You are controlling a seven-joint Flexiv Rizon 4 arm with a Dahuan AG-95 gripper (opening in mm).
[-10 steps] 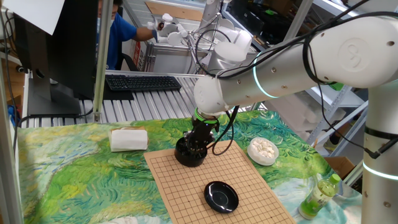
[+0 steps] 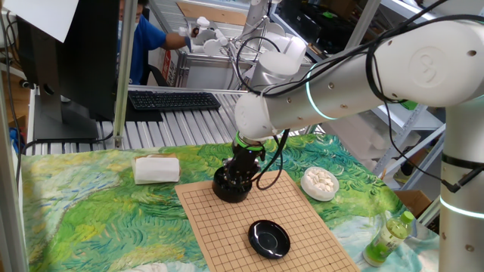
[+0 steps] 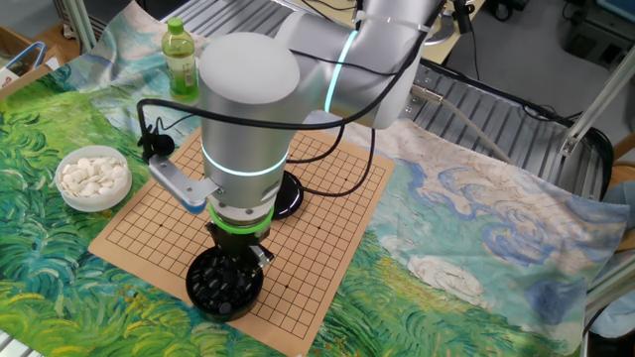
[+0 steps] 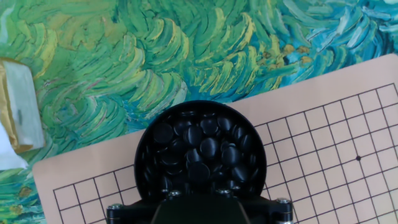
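Observation:
A round black bowl [image 4: 148, 118] full of glossy black stones [image 4: 209, 147] sits at an edge of the wooden grid board [image 4: 323, 149]. My black gripper [image 3: 236, 262] points down at the bowl, its lower end at or just over the rim in both exterior views. In the wrist view only dark parts of it show along the bottom edge, overlapping the bowl's near side. Its fingertips are hidden among dark shapes, so neither their spacing nor anything between them can be made out. A shallow empty black dish [image 2: 269, 239], perhaps the bowl's lid, lies elsewhere on the board.
A white bowl of white stones [image 2: 320, 183] stands on the painted cloth beside the board. A green-capped bottle [image 2: 388, 239] is at the front right, and a white packet [image 2: 156, 170] lies to the left. Much of the grid is bare.
Over the last second my arm has barely moved, with at most a slight shift of the gripper at the bowl. Bowl, dish and board stay in place.

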